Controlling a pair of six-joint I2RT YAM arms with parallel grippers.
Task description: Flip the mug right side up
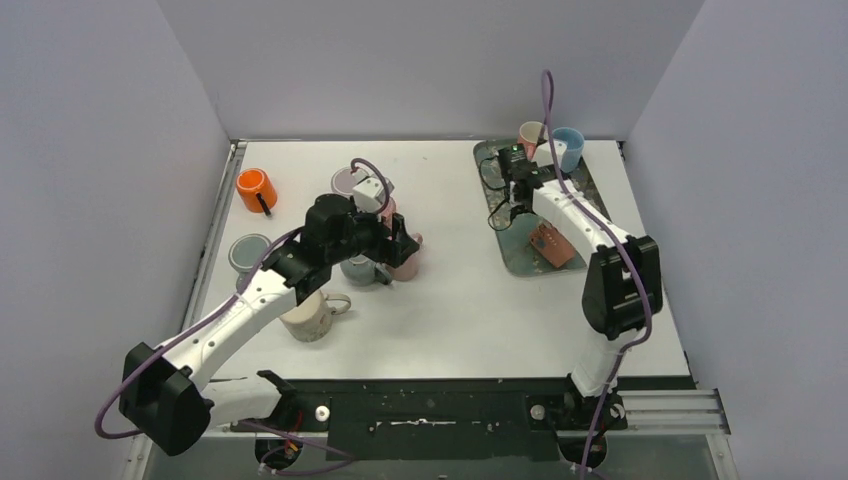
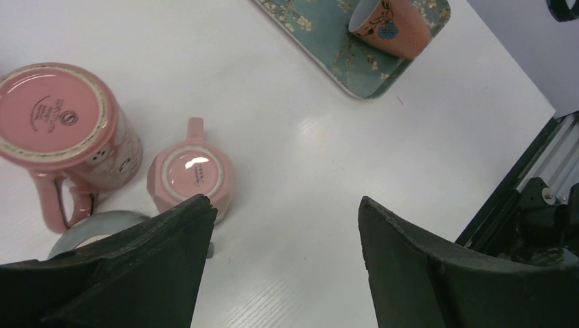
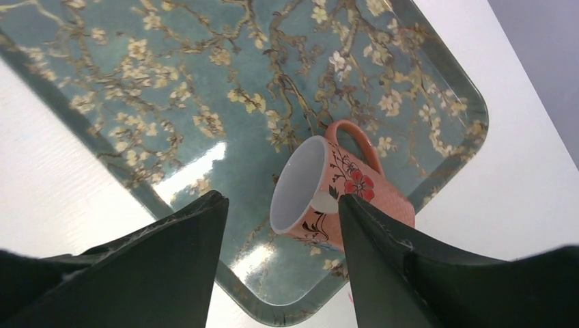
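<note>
A salmon-orange mug [image 1: 552,244] with painted flowers lies on its side on the tray. In the right wrist view, the mouth of this mug [image 3: 362,193] faces left and its handle points up-screen. My right gripper is open with nothing held; one fingertip overlaps the mug's edge in that view. From above, that arm reaches over the tray's back part. Over the left mug group my left gripper stands open and empty. Beside it are an upside-down pink mug [image 2: 194,174], a taller pink mug [image 2: 58,116] and a grey mug [image 1: 360,270].
The green tray [image 1: 520,265] has a peach mug [image 1: 530,133] and a blue mug [image 1: 570,142] upright at its back. A cream mug [image 1: 308,318], an orange mug [image 1: 257,188] and a grey-rimmed mug [image 1: 248,252] stand left. The table's centre front is clear.
</note>
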